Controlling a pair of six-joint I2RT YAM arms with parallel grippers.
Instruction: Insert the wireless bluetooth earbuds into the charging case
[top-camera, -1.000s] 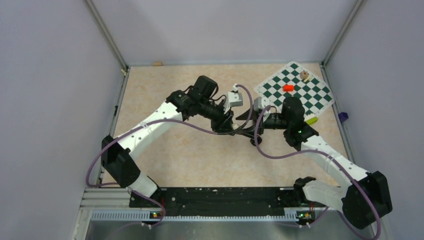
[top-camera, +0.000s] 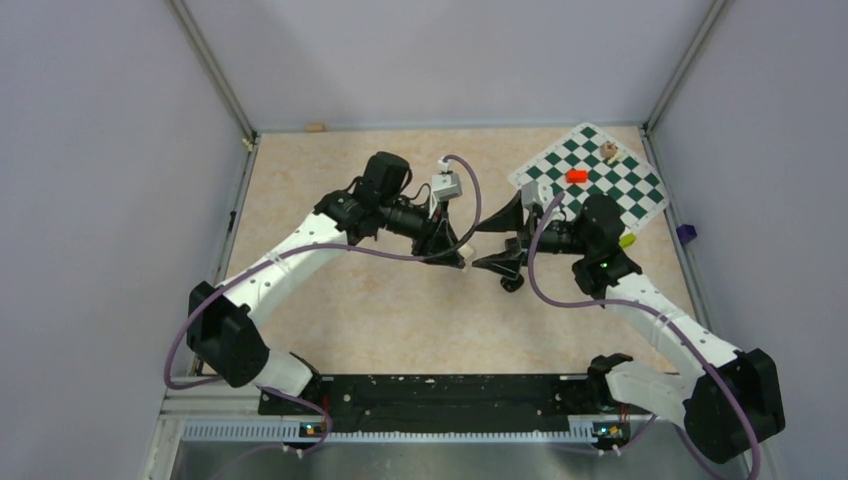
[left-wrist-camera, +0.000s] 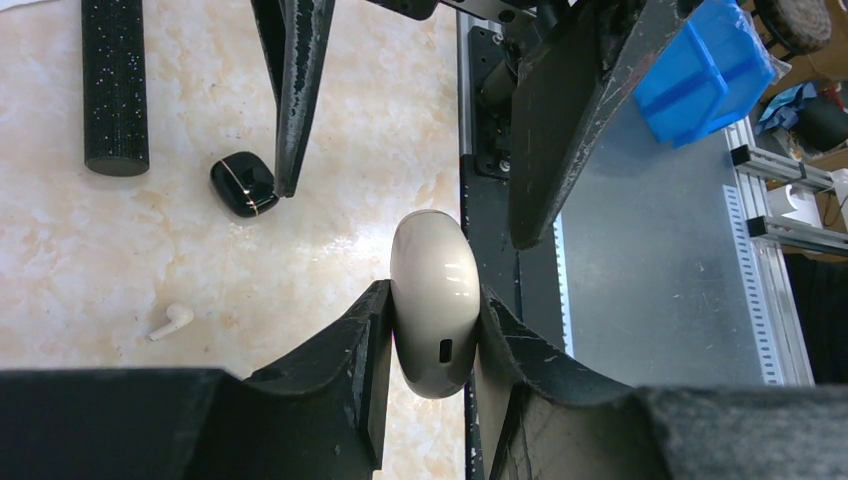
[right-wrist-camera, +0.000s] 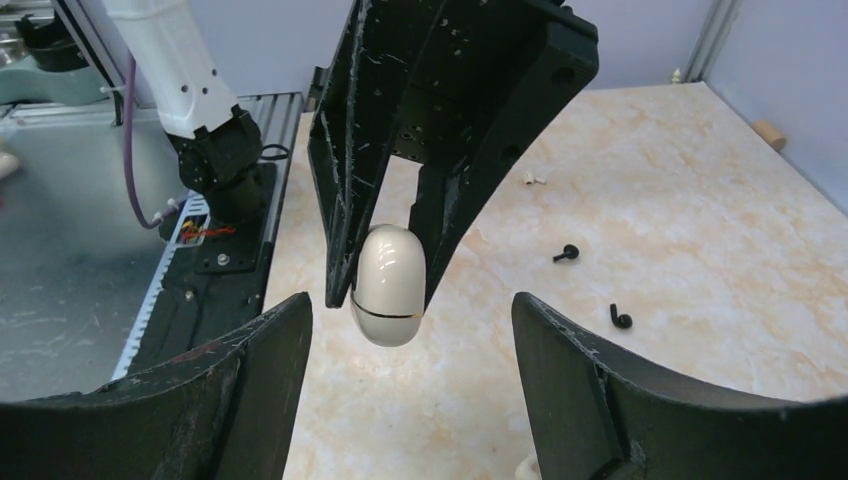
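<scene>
A white charging case (left-wrist-camera: 434, 300), with its lid closed, is held above the table by my left gripper (top-camera: 463, 258), which is shut on it. In the right wrist view the seam runs across the case (right-wrist-camera: 390, 270) near its lower end. My right gripper (top-camera: 477, 246) faces it, open and empty, its fingers (right-wrist-camera: 275, 360) wide apart. One white earbud (left-wrist-camera: 175, 320) lies on the table in the left wrist view. Another small white piece, probably an earbud (right-wrist-camera: 535, 180), shows farther off in the right wrist view.
Two black earbuds (right-wrist-camera: 567, 253) lie apart on the table. A glossy black case (left-wrist-camera: 244, 184) and a black cylinder (left-wrist-camera: 113, 90) rest near the right gripper. A green checkered board (top-camera: 590, 165) with small objects fills the back right corner. The table's front middle is clear.
My left gripper has drawn left with the case, out from between the right fingers. The right gripper's fingers have spread apart, and its wrist has shifted slightly.
</scene>
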